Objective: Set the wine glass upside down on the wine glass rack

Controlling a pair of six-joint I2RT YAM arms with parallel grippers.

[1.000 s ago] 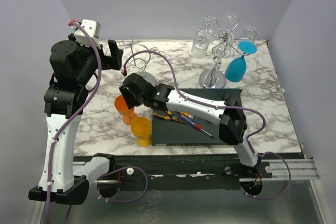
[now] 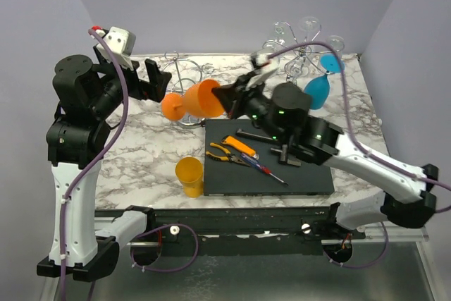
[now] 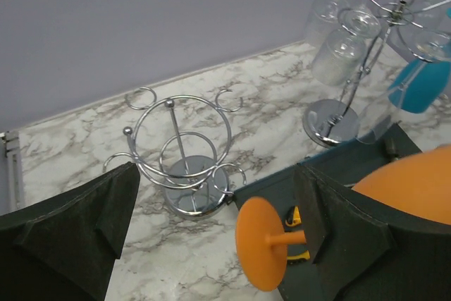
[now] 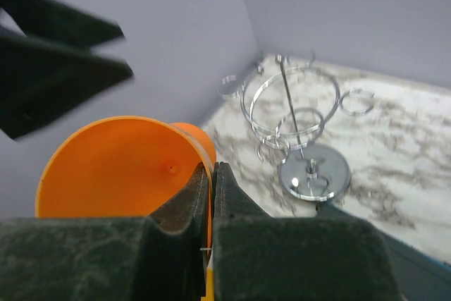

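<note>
An orange wine glass (image 2: 203,99) is raised on its side in my right gripper, whose fingers are shut on its rim; its base points left. My left gripper stands open at the upper left of the top view, facing the glass's base, with nothing between its fingers. A small, empty chrome rack (image 3: 180,174) stands behind and below the glass. A taller rack (image 3: 331,125) at the back right carries several clear glasses and a blue glass (image 2: 317,92), upside down.
A dark tray (image 2: 268,181) with pliers, a screwdriver and other tools lies at the front middle. A yellow cup (image 2: 189,177) stands left of it. The marble counter's left part is clear; grey walls surround it.
My right gripper has lifted the orange glass from the counter, up and to the right, and the glass has tipped onto its side. My left gripper has shifted slightly.
</note>
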